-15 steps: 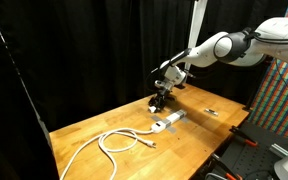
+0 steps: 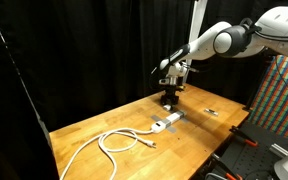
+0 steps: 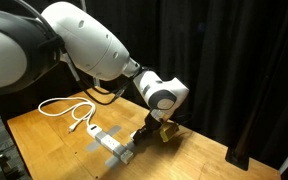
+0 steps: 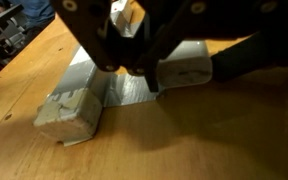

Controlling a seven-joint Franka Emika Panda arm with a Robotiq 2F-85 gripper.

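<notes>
A small whitish block [image 4: 185, 66] sits at the fingers of my gripper [image 2: 168, 102], and the dark fingers appear shut on it. The dark fingers hide much of it in the wrist view. A white power strip [image 2: 168, 122] lies taped to the table just in front of the gripper. In the wrist view the strip's end [image 4: 72, 112] is left of the held block, with grey tape [image 4: 132, 90] between them. From the other side, the gripper [image 3: 152, 132] is low over the table beside the strip [image 3: 111, 144].
The strip's white cord [image 2: 102, 141] loops across the left part of the wooden table [image 2: 79, 130]. Small items [image 2: 211, 112] lie to the right. A black curtain [image 2: 84, 60] hangs behind; the table's back left is clear.
My gripper has moved slightly right in exterior view 1, and the whitish block has moved right with it. The power strip and cord have stayed in place.
</notes>
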